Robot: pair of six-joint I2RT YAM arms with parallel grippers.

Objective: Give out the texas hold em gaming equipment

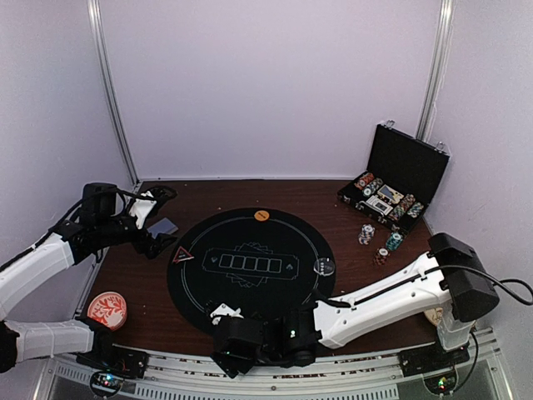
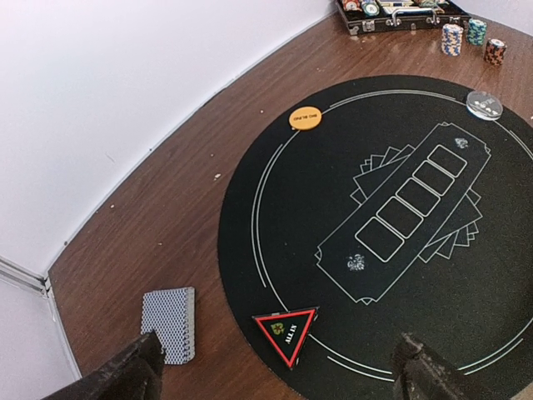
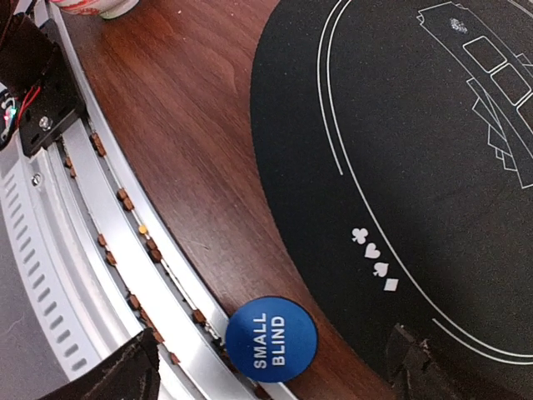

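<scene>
A blue SMALL BLIND disc [image 3: 271,340] lies at the table's front edge, partly over the metal rail; in the top view my right arm hides it. Over it my right gripper hangs open, the disc between but apart from its fingers. On the round black mat [image 1: 204,287] lie an orange disc [image 2: 305,118], a red-edged ALL IN triangle [image 2: 287,332] and a clear disc [image 2: 484,105]. A card deck [image 2: 168,325] rests on the wood left of the mat. Above the deck and triangle, my left gripper is open and empty.
An open black case [image 1: 400,177] with chips and cards stands at the back right. Several chip stacks [image 1: 366,234] are in front of it. A red-and-white round container [image 1: 107,310] sits at the front left. Bare wood lies behind the mat.
</scene>
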